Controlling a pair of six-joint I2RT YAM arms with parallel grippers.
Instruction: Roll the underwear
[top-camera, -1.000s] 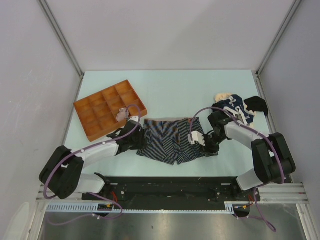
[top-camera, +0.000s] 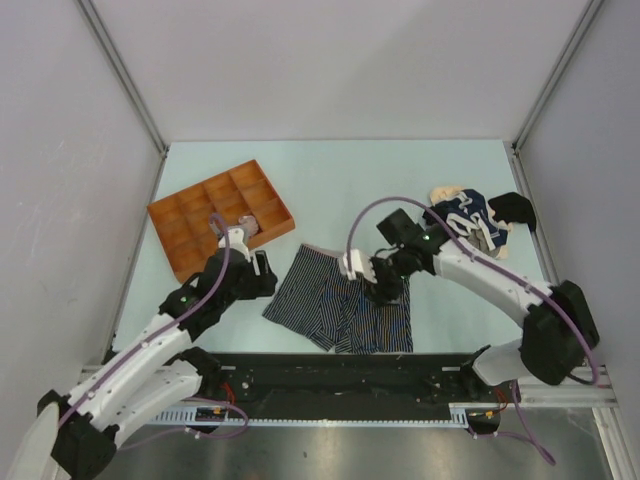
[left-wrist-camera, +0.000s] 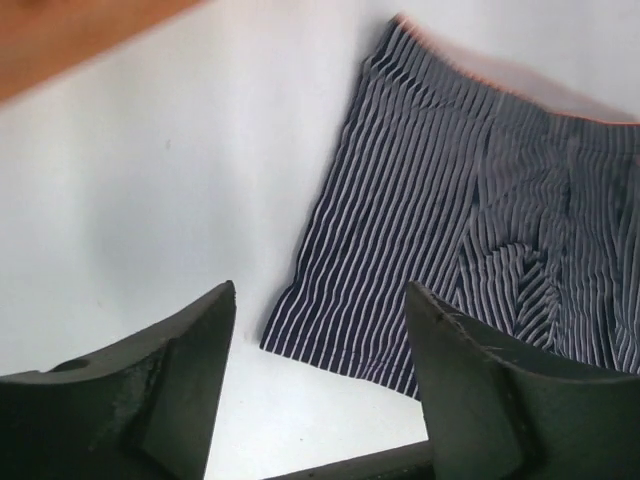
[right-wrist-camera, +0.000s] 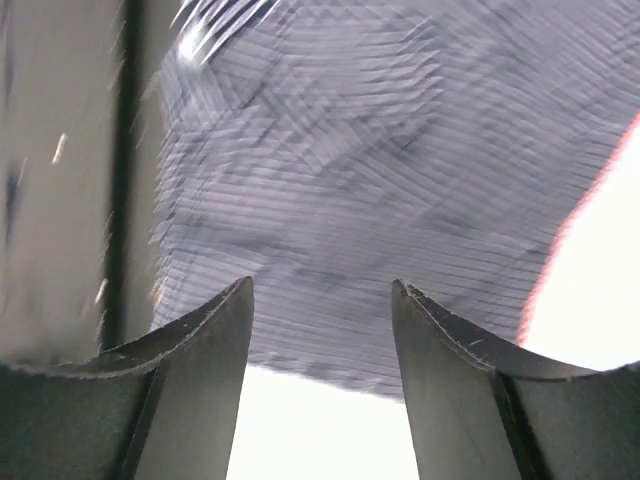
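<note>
The dark striped underwear (top-camera: 315, 290) lies spread on the white table, with folds in its middle and reddish edging showing in the left wrist view (left-wrist-camera: 370, 240). My left gripper (top-camera: 258, 280) is above the table just left of the cloth; in its wrist view its fingers (left-wrist-camera: 180, 390) stand apart, nothing seen between them. My right gripper hangs over the right part of the underwear, open, the cloth blurred beneath it.
An orange compartment box (top-camera: 180, 215) with a small pale item inside stands at back left. A pile of dark and beige clothing (top-camera: 470, 215) lies at back right. The back middle of the table (top-camera: 340, 180) is clear.
Both arms have moved up from where they were a second ago, the left one also leftward, the right one leftward over the cloth. The underwear's outline has shifted toward the front, its right side most.
</note>
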